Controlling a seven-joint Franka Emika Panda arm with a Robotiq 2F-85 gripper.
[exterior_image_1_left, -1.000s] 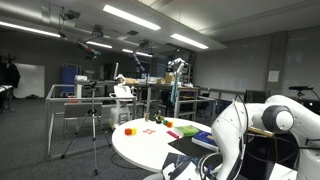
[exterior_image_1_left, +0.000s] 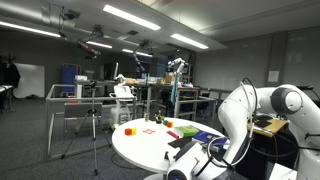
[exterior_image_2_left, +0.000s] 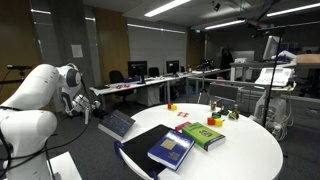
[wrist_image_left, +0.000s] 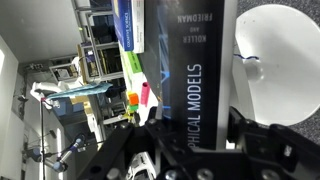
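Observation:
A thick black book (wrist_image_left: 195, 75), its spine lettered "Graphical Models" with the names Koller and Friedman, fills the middle of the wrist view. My gripper is shut on its near end, one finger pad on either side. In exterior view 2, a grey-looking book (exterior_image_2_left: 117, 124), apparently the held one, is tilted at the table's left side beside the gripper. From exterior view 1 my gripper (exterior_image_1_left: 185, 165) shows low at the bottom edge, where its grasp is too small to make out.
The round white table (exterior_image_2_left: 245, 150) carries a blue book (exterior_image_2_left: 171, 150) and a green book (exterior_image_2_left: 203, 135). Small coloured items, including a red one (exterior_image_2_left: 211, 121), stand farther back. The table's right side is clear. A tripod (exterior_image_1_left: 95, 120) stands beside the table.
In exterior view 1 the arm has changed pose: its forearm and elbow sit higher than a second ago, and the gripper end has shifted somewhat. The tabletop items look unmoved.

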